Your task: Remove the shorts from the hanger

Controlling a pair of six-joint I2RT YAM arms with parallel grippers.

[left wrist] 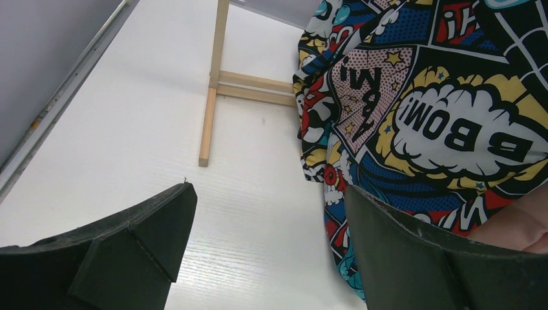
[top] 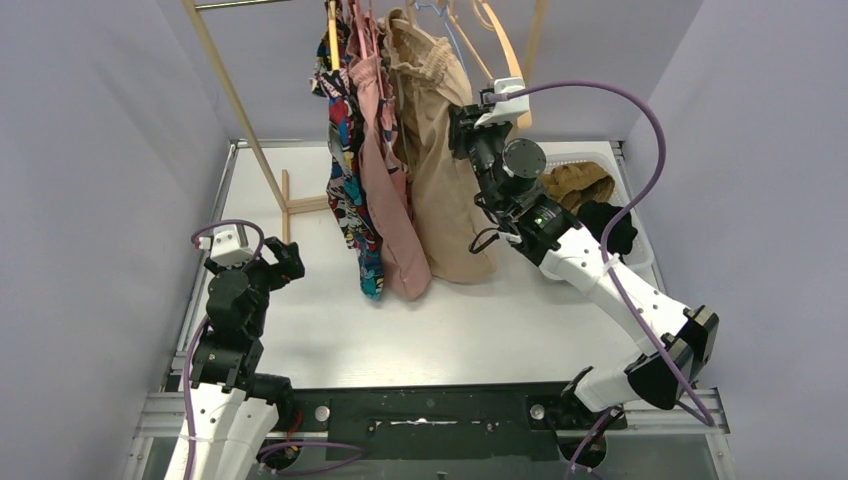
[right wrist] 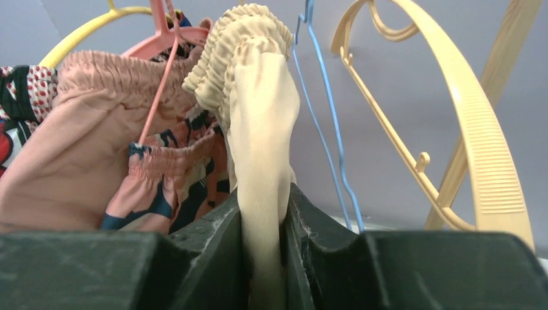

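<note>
Beige shorts [top: 435,160] hang from the rack, with their elastic waistband [right wrist: 242,39] gathered at the top in the right wrist view. My right gripper is at their right side, below the waistband. A bunched fold of beige cloth [right wrist: 262,135] runs down between its fingers, close against both. Whether they grip it cannot be told. The shorts' hanger is mostly hidden. My left gripper stands open and empty over the table's left side, away from the shorts; patterned shorts [left wrist: 439,123] hang beyond it.
Pink shorts [top: 390,210] hang just left of the beige ones. To their right are a bare blue hanger [right wrist: 329,116] and a bare cream plastic hanger [right wrist: 484,148]. A white basket [top: 645,260] with brown and black clothes stands right. The front of the table is clear.
</note>
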